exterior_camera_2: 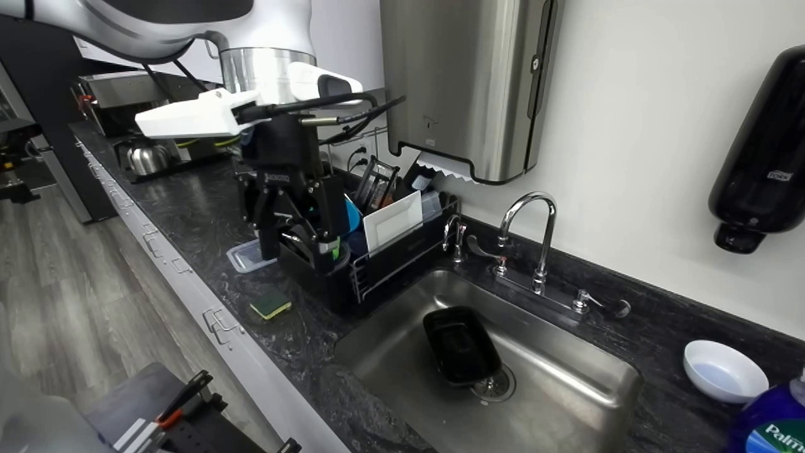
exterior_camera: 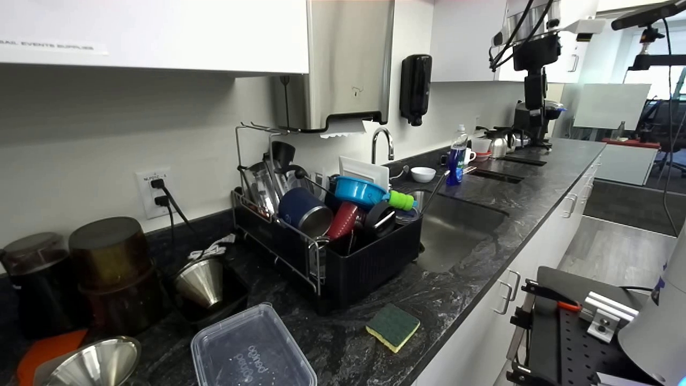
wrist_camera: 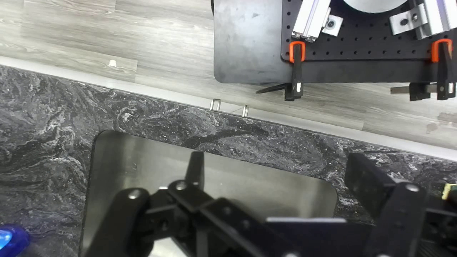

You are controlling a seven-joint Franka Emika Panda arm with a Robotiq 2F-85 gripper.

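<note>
My gripper stands open, its two fingers wide apart with nothing between them. It hangs high above the counter, and the wrist view shows the steel sink (wrist_camera: 257, 173) beneath it. In exterior view 2 the gripper (exterior_camera_2: 296, 250) appears in front of the dish rack (exterior_camera_2: 400, 253). A black tub (exterior_camera_2: 460, 346) lies in the sink near the drain. On the counter beside the rack rests a green and yellow sponge (exterior_camera: 393, 327); only its edge enters the wrist view at the right. Cups, a blue pan (exterior_camera: 360, 191) and other dishes fill the rack.
A clear plastic container (exterior_camera: 254, 354), metal funnels and dark canisters crowd the counter's near end. Beyond the sink are a white bowl (exterior_camera_2: 724, 370) and a blue soap bottle (exterior_camera: 457, 157). The faucet (exterior_camera_2: 544, 226) rises behind the sink, and a towel dispenser (exterior_camera_2: 460, 83) hangs above.
</note>
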